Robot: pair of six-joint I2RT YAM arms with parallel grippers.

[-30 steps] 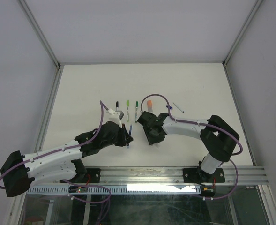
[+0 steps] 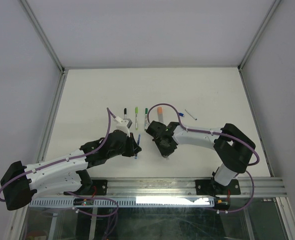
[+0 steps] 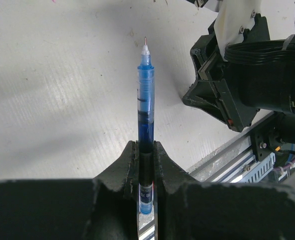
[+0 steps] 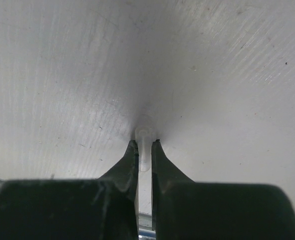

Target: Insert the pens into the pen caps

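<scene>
My left gripper is shut on a blue pen (image 3: 145,90), held with its bare tip pointing away; it also shows in the top view (image 2: 135,147). My right gripper is low over the white surface, its fingertips close around a small translucent cap (image 4: 144,155); whether they grip it is hard to tell. In the top view this cap (image 2: 166,158) shows below the right gripper.
Several pens lie behind the arms, among them a green one (image 2: 136,118) and a white one (image 2: 191,114), with an orange item (image 2: 160,114). The back of the table (image 2: 152,82) is clear.
The right gripper has shifted slightly toward the front of the table, around the cap. The left gripper and blue pen have barely moved.
</scene>
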